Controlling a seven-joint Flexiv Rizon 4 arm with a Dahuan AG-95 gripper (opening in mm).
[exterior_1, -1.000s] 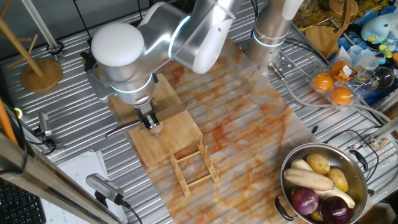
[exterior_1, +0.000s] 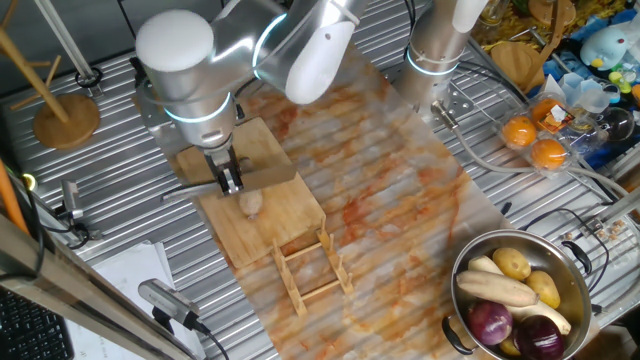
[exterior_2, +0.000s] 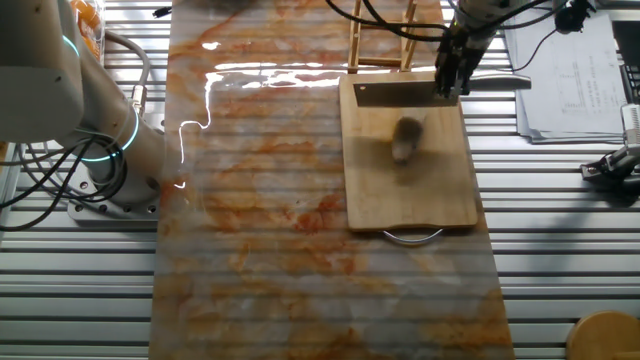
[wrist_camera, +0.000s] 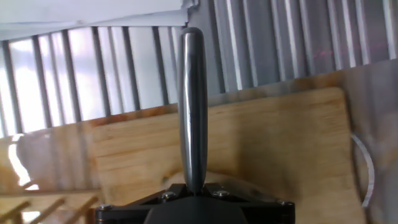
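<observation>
My gripper (exterior_1: 230, 182) is shut on a knife. The knife's broad blade (exterior_2: 400, 94) extends to one side of the fingers, and its metal handle (wrist_camera: 193, 106) to the other. Below lies a wooden cutting board (exterior_2: 440, 190). A pale brownish vegetable (exterior_2: 407, 138) rests on it, blurred, apart from the blade in exterior view 2. In exterior view 1 the vegetable (exterior_1: 250, 204) shows just in front of the gripper. Only part of it appears in the wrist view, largely hidden behind the gripper.
A wooden rack (exterior_1: 315, 272) stands at the board's end. Further right, a metal pot (exterior_1: 460, 290) holds potatoes, purple vegetables and long pale ones. Papers (exterior_2: 565, 75) lie beyond the mat's edge. The marbled mat (exterior_2: 260, 200) is clear beside the board.
The gripper and knife have shifted toward the upper left in exterior view 1, away from the vegetable. More of the vegetable is uncovered. The knife has stayed in the gripper.
</observation>
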